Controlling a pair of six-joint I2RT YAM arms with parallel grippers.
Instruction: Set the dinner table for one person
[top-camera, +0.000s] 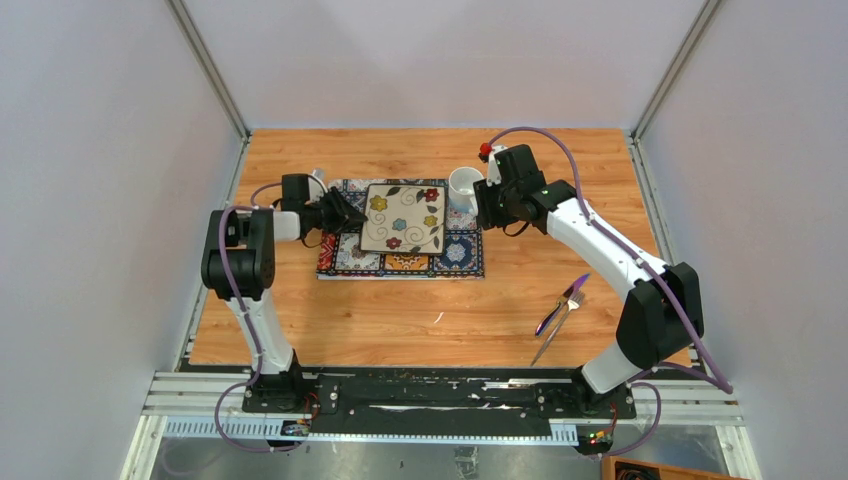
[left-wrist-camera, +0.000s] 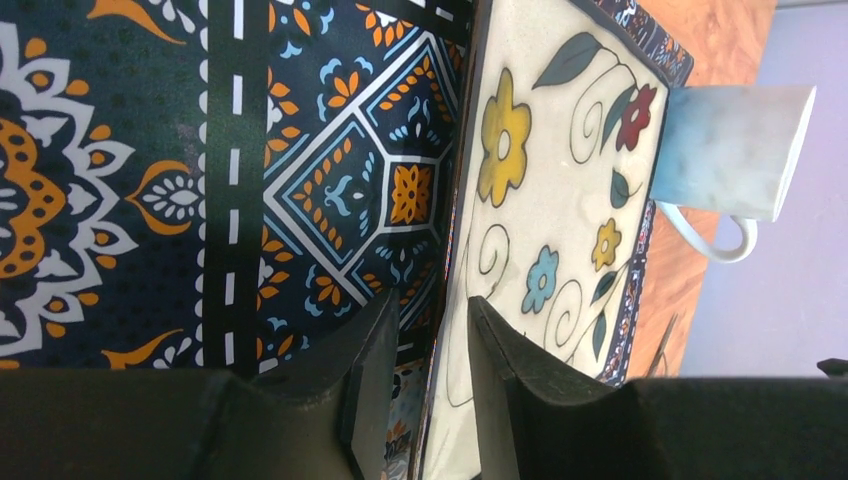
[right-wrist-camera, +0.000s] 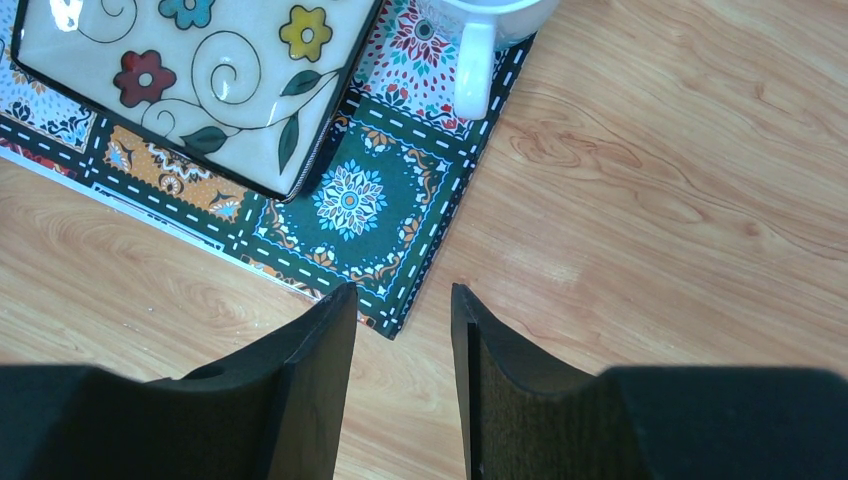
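Note:
A square cream plate with painted flowers lies on the patterned placemat. At the plate's left edge is my left gripper, part open; its fingers appear on either side of the plate's dark rim, and I cannot tell whether they touch it. A white mug stands at the mat's upper right corner, its handle showing in the right wrist view. My right gripper is open and empty, above the mat's right edge, near the mug. A purple-handled knife and a fork lie on the table at the lower right.
Bare wooden table is otherwise free in front of the mat and to its right. A small white scrap lies in front of the mat. Pale walls enclose the table at the back and sides.

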